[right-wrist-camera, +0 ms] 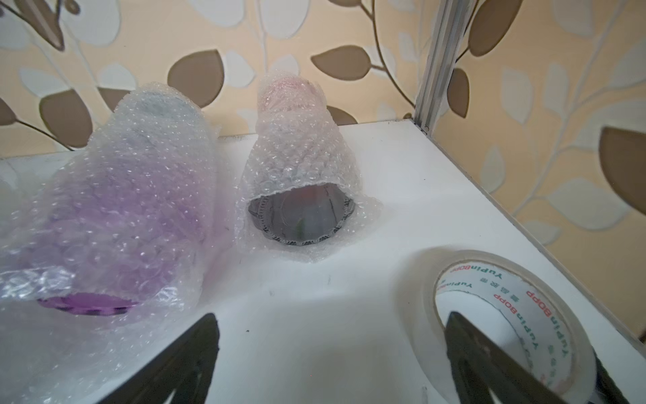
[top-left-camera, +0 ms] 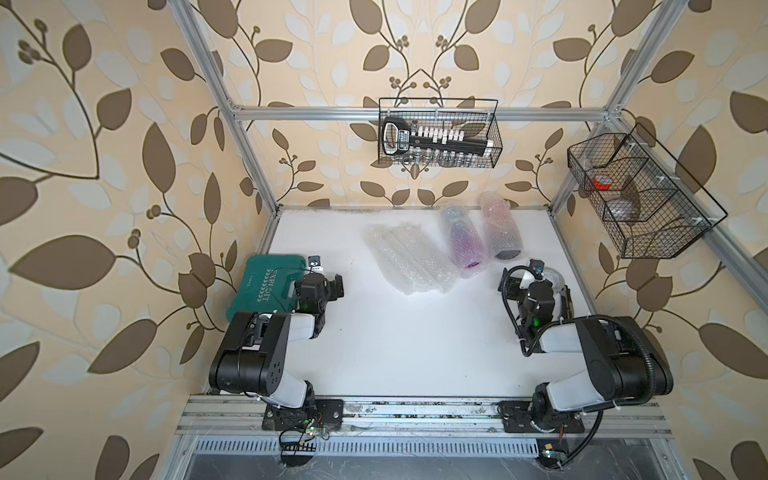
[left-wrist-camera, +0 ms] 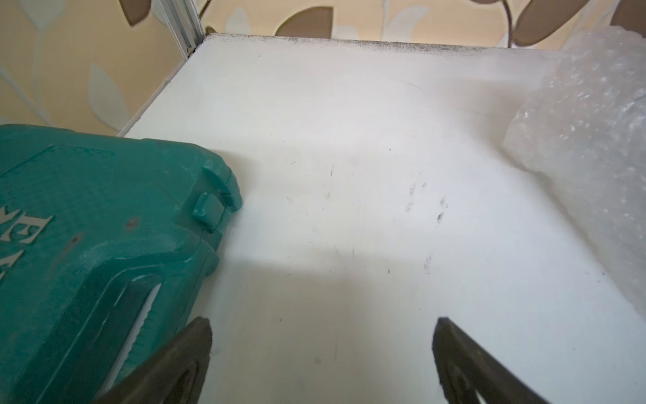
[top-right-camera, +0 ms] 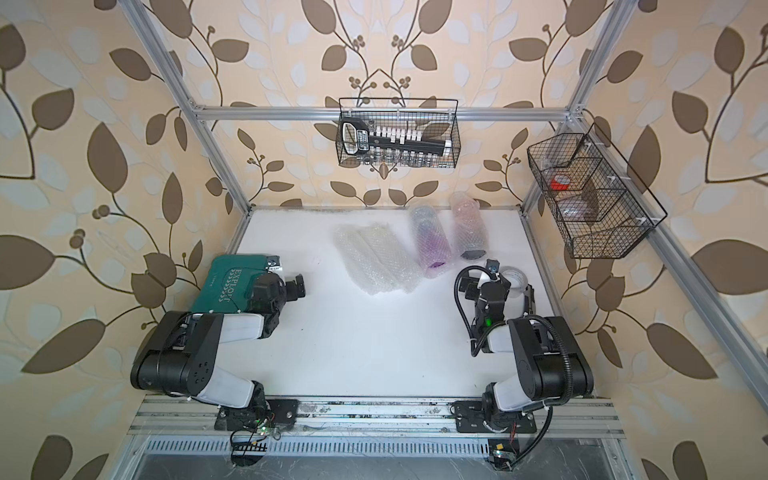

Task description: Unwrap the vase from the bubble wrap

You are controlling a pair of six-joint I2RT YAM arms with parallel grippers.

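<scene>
Two vases wrapped in bubble wrap lie on the right back of the table: a purple one [top-left-camera: 464,240] and a pink-grey one [top-left-camera: 501,228], their open ends facing the front. A loose bubble wrap sheet [top-left-camera: 408,256] lies left of them. My right gripper is open and empty, in front of the vases, beside the clear tape roll [right-wrist-camera: 424,309]. My left gripper is open and empty, beside the green case [left-wrist-camera: 121,195], with the bubble wrap sheet to its right.
Wire baskets hang on the back wall [top-left-camera: 440,160] and right wall [top-left-camera: 648,200], both holding items. The table [top-left-camera: 384,344] is clear at the front middle. The green case occupies the left side; the tape roll lies near the right edge.
</scene>
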